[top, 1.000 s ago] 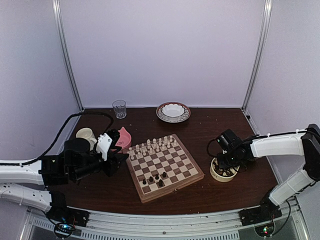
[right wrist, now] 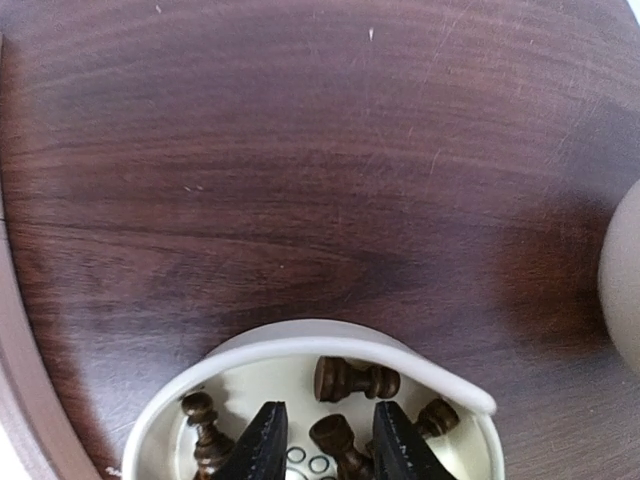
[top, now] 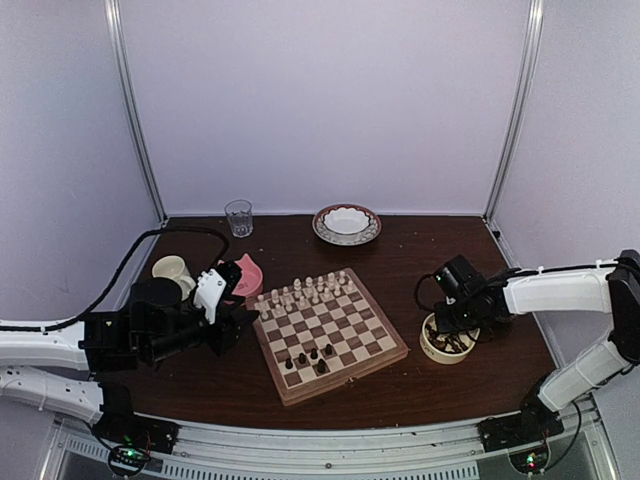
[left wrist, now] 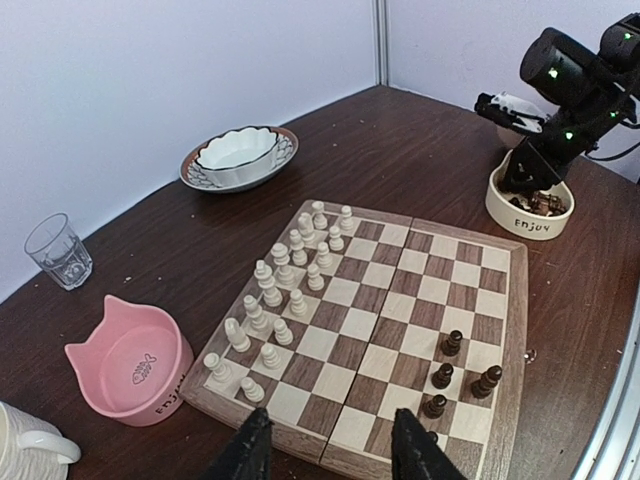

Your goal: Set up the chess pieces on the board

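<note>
The chessboard (top: 325, 330) has light pieces (left wrist: 281, 262) standing along its far-left side. Several dark pieces (left wrist: 443, 375) stand upright near its front edge. More dark chessmen (right wrist: 206, 432) lie on their sides in a cream bowl (top: 445, 356) right of the board. My right gripper reaches down into that bowl, its fingertips apart. A dark piece (right wrist: 341, 446) shows between them in the right wrist view; whether it is gripped, I cannot tell. Left of the board hovers my left gripper, open and empty, its fingers overlapping the board's near corner in its wrist view.
A pink cat-shaped bowl (left wrist: 140, 360), a white mug (top: 172, 268) and a glass (top: 239, 218) stand on the left. A patterned plate with a white dish (top: 346, 222) sits at the back. Bare table lies between the plate and the cream bowl.
Only slight shifts show: my left gripper has dipped a little beside the board, and the right one has stirred slightly within the cream bowl. The pieces on the board look unchanged.
</note>
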